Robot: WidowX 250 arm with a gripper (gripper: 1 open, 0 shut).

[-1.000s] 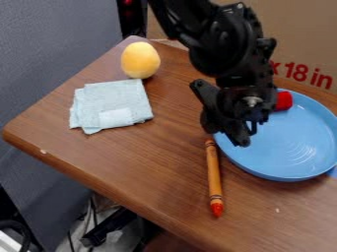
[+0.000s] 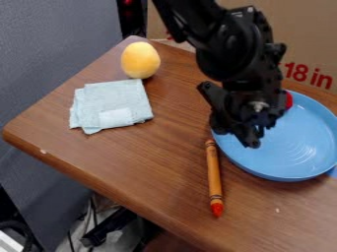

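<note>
My black gripper (image 2: 231, 118) hangs over the left part of a blue plate (image 2: 297, 148), its fingers pointing down. A red object (image 2: 287, 98) on the plate is mostly hidden behind it. I cannot tell whether anything is between the fingers. An orange crayon (image 2: 215, 180) with a red tip lies on the wooden table left of the plate, below the gripper in the view. A yellow rounded object (image 2: 140, 59) sits at the back left, and a folded pale cloth (image 2: 109, 101) lies in front of it.
A cardboard panel (image 2: 301, 49) stands behind the table (image 2: 132, 167). The front left and middle of the table are clear. The table's left edge drops to a grey surface and cables.
My gripper has shifted slightly over the plate, now covering more of the red object. The things on the table have not visibly moved.
</note>
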